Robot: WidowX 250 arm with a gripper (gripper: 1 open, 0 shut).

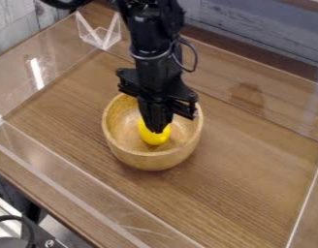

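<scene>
A round wooden bowl [128, 145] stands on the wooden table near the middle of the camera view, with a yellow object [155, 135] inside it. My black gripper [154, 112] is lowered over the bowl, its tips at or just above the yellow object. Its fingertips are dark and overlap, and I see nothing clearly between them; it looks shut. Whether it touches the yellow object I cannot tell.
Clear plastic panels edge the table at left and right. A small clear object [100, 31] is at the back left. The table right of the bowl [246, 165] is free. A black cable lies at the lower left.
</scene>
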